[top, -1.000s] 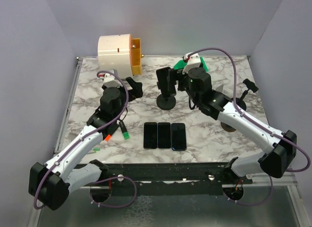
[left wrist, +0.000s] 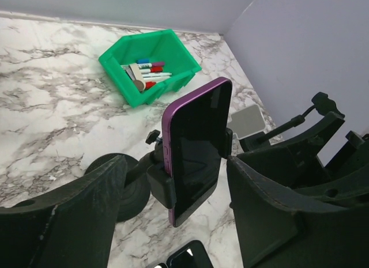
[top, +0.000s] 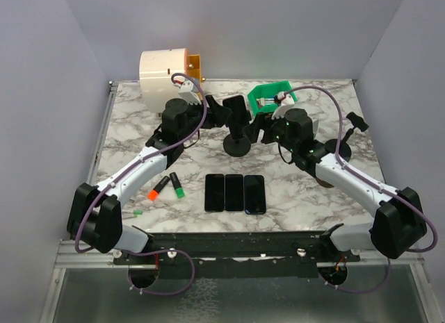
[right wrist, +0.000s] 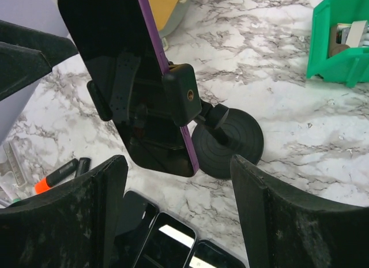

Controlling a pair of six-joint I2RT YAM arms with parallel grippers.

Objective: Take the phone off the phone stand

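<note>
A black-faced phone with a purple edge (left wrist: 199,147) stands tilted in the clamp of the black phone stand (right wrist: 228,144), above the stand's round base. In the top view, my left gripper (top: 220,113) is at the phone's left, close to its side. On the right, near the phone's lower edge, is my right gripper (top: 252,132). Both wrist views show fingers spread apart: the left finger pad (left wrist: 112,178) and the right finger pad (right wrist: 248,176) frame the phone from a distance. Neither gripper visibly holds anything; exact contact with the phone cannot be made out.
Three dark phones or slabs (top: 234,192) lie flat in front of the stand. A green bin (top: 261,91) with markers sits behind it. Two markers (top: 176,185) lie at left, well in front of a cream-coloured drum (top: 161,73). Another black stand (top: 338,148) is at far right.
My left gripper has moved right and toward the back, close to the phone. The right gripper has shifted down from beside the phone's upper part. The phone remains in the stand's clamp.
</note>
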